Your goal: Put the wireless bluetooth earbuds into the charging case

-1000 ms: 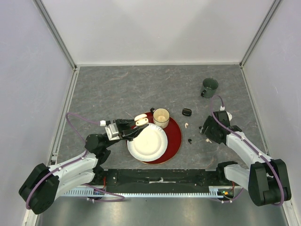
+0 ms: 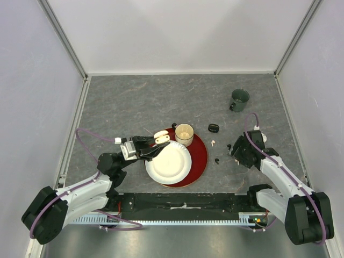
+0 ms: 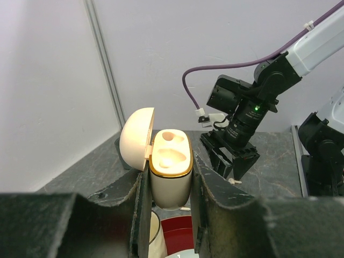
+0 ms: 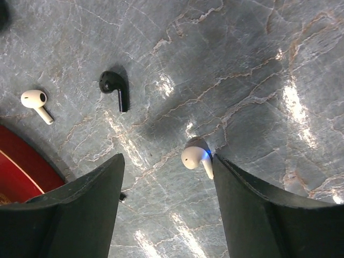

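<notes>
In the left wrist view, my left gripper is shut on the white charging case, which is upright with its lid swung open. Both wells look empty. On the table, a white earbud lies between the part-open fingers of my right gripper, apart from the left finger and close beside the right one. I cannot tell whether that finger touches its stem. Farther left lies another white earbud. From above, my right gripper is low at the table's right side.
Black earbuds lie loose nearby, and a black case sits behind them. A beige mug and white plate stand on the red tray. The dark mug is at the back right.
My right arm has shifted slightly toward the front and right, its gripper coming over the nearer white earbud. The left arm and the white case have stayed still.
</notes>
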